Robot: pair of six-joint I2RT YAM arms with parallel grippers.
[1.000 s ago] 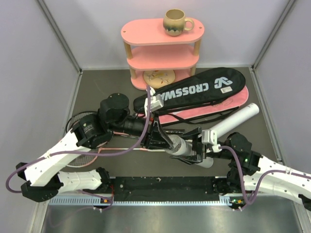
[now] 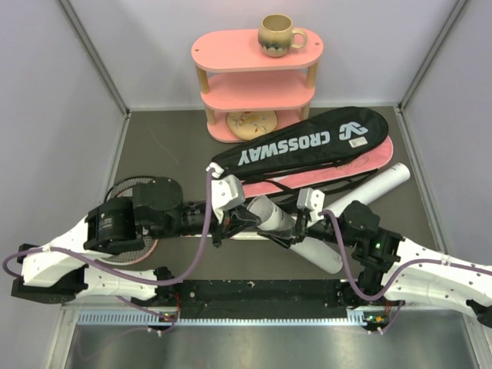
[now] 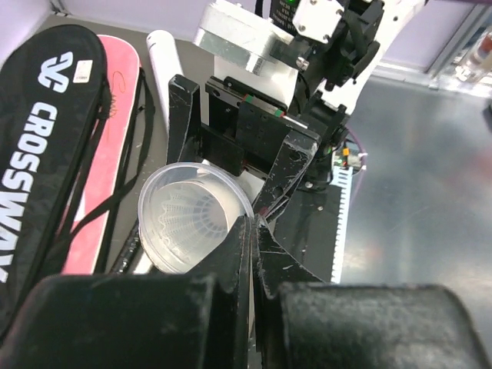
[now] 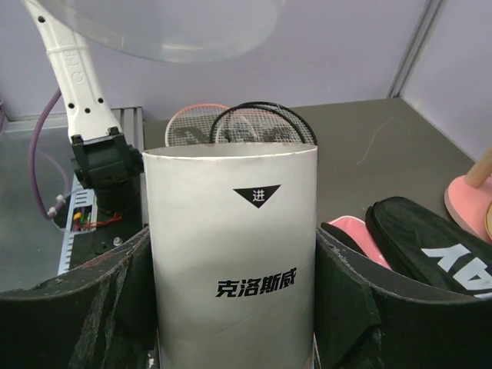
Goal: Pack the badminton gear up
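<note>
My right gripper [image 2: 290, 231] holds a tilted white cardboard tube [image 4: 231, 261] with black Chinese print; in the right wrist view a finger [image 4: 115, 307] presses on each side and the tube's top end faces up. At the tube's upper end, my left gripper is shut with the thin rim of a clear plastic cap [image 3: 157, 223] at its fingertips. Through the cap, part of the tube's mouth and a faint radial pattern show. A large translucent curved edge [image 4: 177, 38], apparently the cap, hangs above the tube in the right wrist view.
A black CROSSWAY bag [image 2: 307, 142] lies on a pink one [image 2: 377, 157], beside a second white tube [image 2: 373, 188]. Rackets [image 2: 127, 254] are partly under the left arm. A pink shelf [image 2: 257, 50] with a mug [image 2: 278, 34] stands behind.
Both grippers have shifted left in the top view, the left one the most. The right gripper sits lower, and more of the held tube's length shows.
</note>
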